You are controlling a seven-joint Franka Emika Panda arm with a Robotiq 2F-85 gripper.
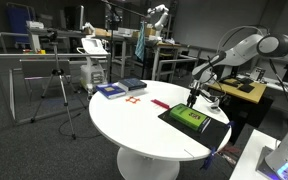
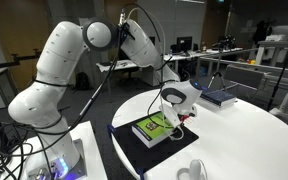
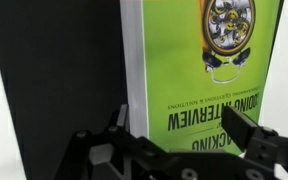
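A thick green book (image 1: 190, 116) with white page edges lies flat on a black mat (image 2: 174, 153) on the round white table. In the wrist view the green cover (image 3: 199, 95) shows upside-down lettering and a round mechanical picture. My gripper is open, its dark fingers spread across the near end of the book. The left finger (image 3: 114, 137) appears beside the page-edge side, and the right finger overlaps the cover's right part. Whether either finger touches the book cannot be told. From outside, the gripper (image 2: 176, 121) hangs at the book's end.
A blue-and-white book (image 1: 111, 91) and a dark blue book (image 1: 131, 85) sit at the table's far left. Orange pieces (image 1: 135, 99) and a red item (image 1: 160, 104) lie nearer. White cable lies beside the mat. Much of the white tabletop (image 1: 124, 120) is bare.
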